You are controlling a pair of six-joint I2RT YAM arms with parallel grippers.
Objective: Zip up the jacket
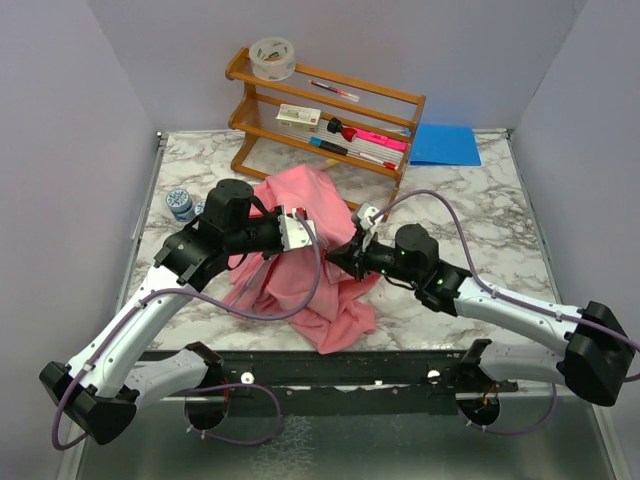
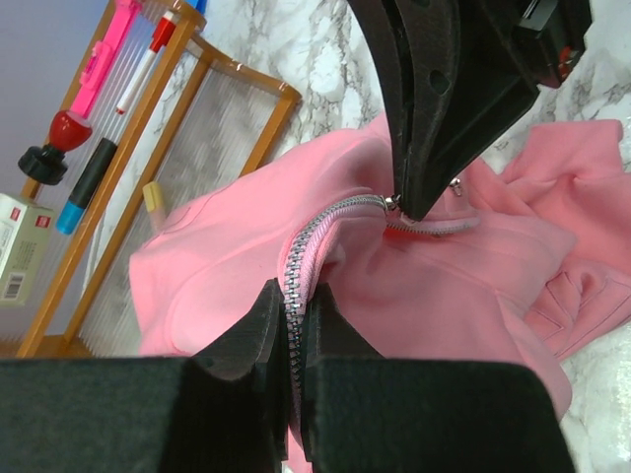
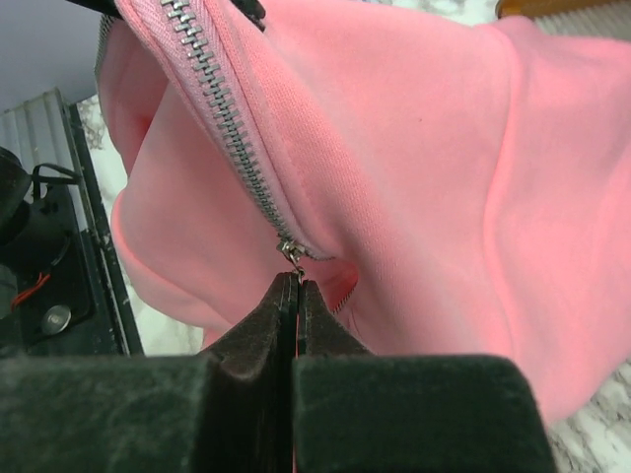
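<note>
The pink jacket (image 1: pixel 320 310) lies crumpled on the marble, partly lifted between my grippers. In the left wrist view my left gripper is shut on the zipped edge, whose metal teeth (image 2: pixel 301 256) run up and over to the right gripper's black fingertips. My right gripper is shut at the zipper slider (image 3: pixel 292 251), at the lower end of the toothed strip in the right wrist view, its tips on the small pull tab.
A wooden rack (image 1: pixel 250 103) with tape, pens and a box stands behind the jacket. Jars (image 1: pixel 180 204) sit at the left, a blue sheet (image 1: pixel 450 145) at the back right. The marble on the right is clear.
</note>
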